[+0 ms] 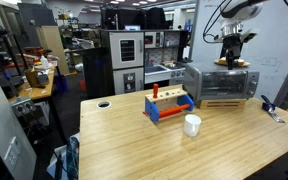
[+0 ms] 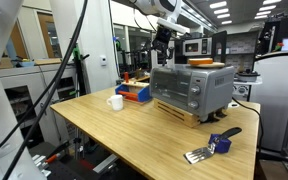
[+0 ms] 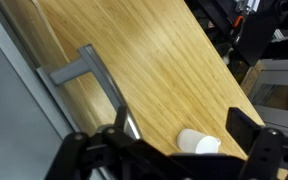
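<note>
My open gripper has its dark fingers wide apart, with nothing held between them. In exterior view 1 the gripper (image 1: 231, 62) hangs near the top of the silver toaster oven (image 1: 206, 84). From the other side, the gripper (image 2: 164, 58) shows above the front of the oven (image 2: 221, 88). The oven's door handle (image 3: 106, 79) runs down the left part of the wrist view. A white cup (image 3: 196, 142) appears in line with the gap between the fingers, but it stands well below on the table. The same cup (image 1: 192, 125) is upright in front of the oven.
On the oven's top lies an orange dish (image 2: 201, 63). A wooden rack with blue and red parts (image 1: 168, 101) stands beside the oven. A blue item (image 2: 222, 143) and a spatula (image 2: 197, 155) lie to its other side. The front of the table (image 1: 134, 145) is clear.
</note>
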